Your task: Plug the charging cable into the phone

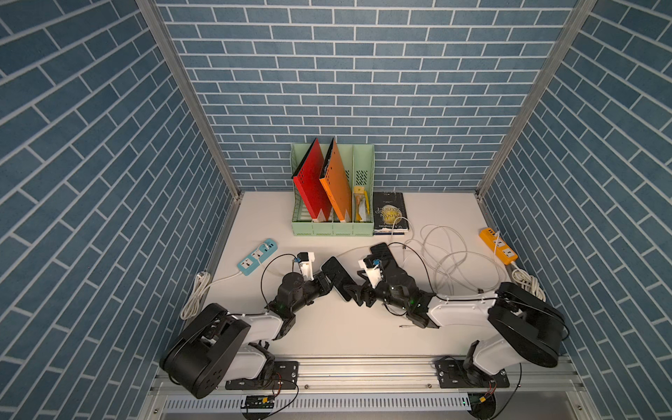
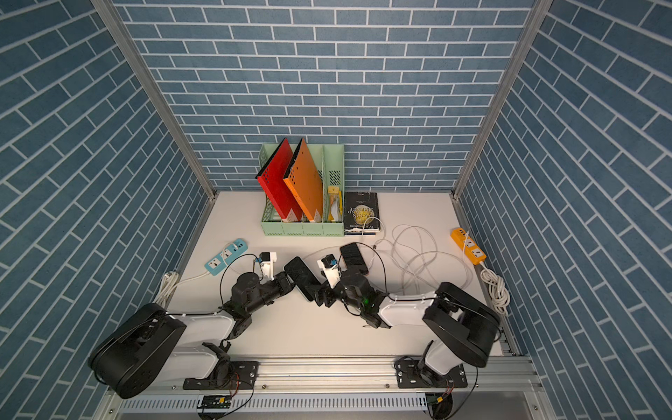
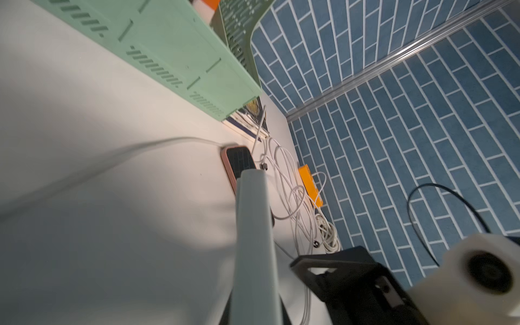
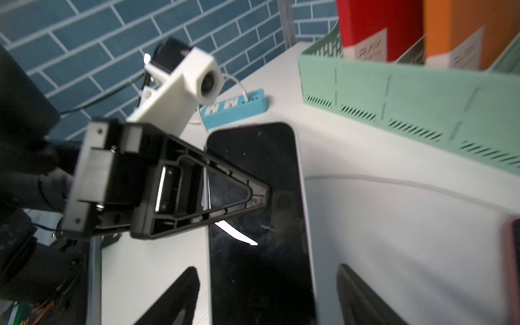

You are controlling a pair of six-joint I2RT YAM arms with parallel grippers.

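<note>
A dark tablet-like phone [image 1: 338, 274] is raised between the two grippers, seen face-on in the right wrist view [image 4: 260, 254]. My left gripper [image 1: 324, 281] is at its upper-left side; in the left wrist view a pale edge fills the space at its fingers. My right gripper [image 1: 359, 295] is at the lower end, its fingers part open either side of the phone. A second, smaller phone with pink edge [image 3: 238, 159] lies on the table behind. White cable [image 3: 162, 142] runs loosely across the table; its plug end is unclear.
A green file rack [image 1: 332, 229] with red and orange folders stands at the back, beside books [image 1: 389, 210]. A blue power strip [image 1: 257, 256] lies left, an orange one [image 1: 497, 245] right, among coiled white cables. The front table is mostly clear.
</note>
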